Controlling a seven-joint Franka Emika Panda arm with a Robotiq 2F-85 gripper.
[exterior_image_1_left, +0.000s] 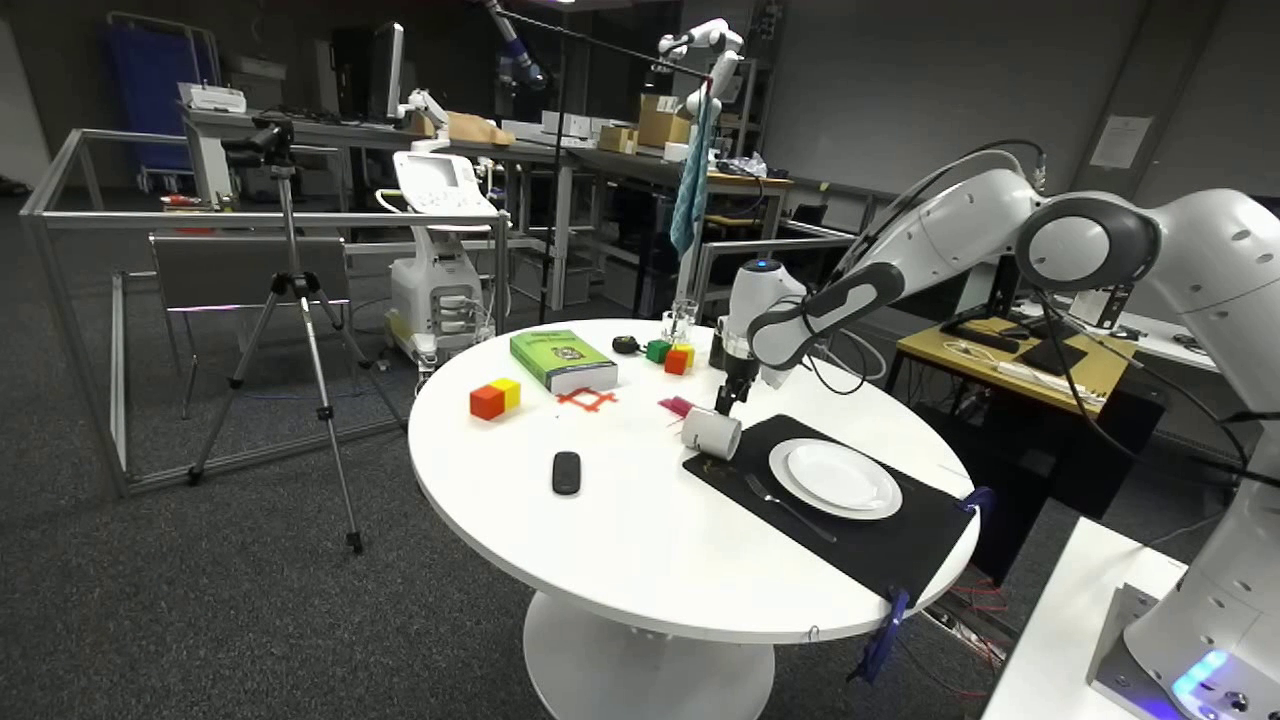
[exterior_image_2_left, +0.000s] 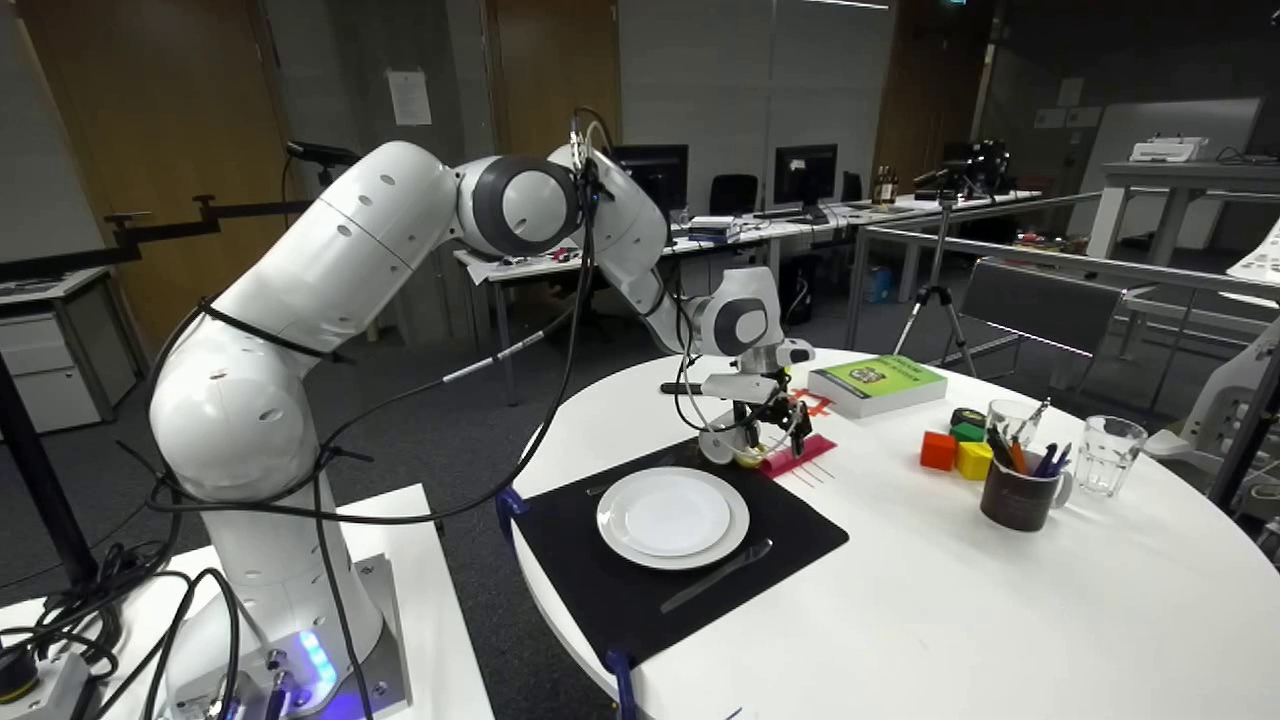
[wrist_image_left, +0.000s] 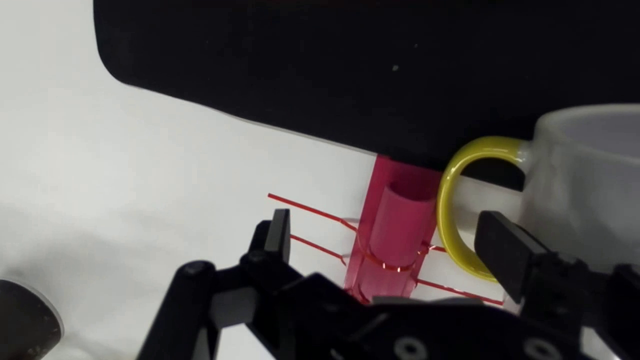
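A white mug (exterior_image_1_left: 710, 433) with a yellow handle (wrist_image_left: 444, 207) lies on its side at the corner of the black placemat (exterior_image_1_left: 882, 546). Pointing downward just behind the mug, my gripper (exterior_image_1_left: 725, 406) is open. In the wrist view, a pink piece with a rolled tube (wrist_image_left: 400, 225) and thin red strands shows between the spread fingers of the gripper. One finger (wrist_image_left: 504, 252) overlaps the mug's handle and side there; I cannot tell whether they touch. Nothing is gripped.
On the placemat are a white plate (exterior_image_1_left: 836, 478), a fork (exterior_image_1_left: 786, 506) and a knife (exterior_image_2_left: 716, 576). Farther off stand a green book (exterior_image_1_left: 564, 360), coloured blocks (exterior_image_1_left: 486, 402), a dark pen mug (exterior_image_2_left: 1017, 494) and glasses (exterior_image_2_left: 1106, 456). A black remote (exterior_image_1_left: 566, 473) lies on the otherwise clear near-left tabletop.
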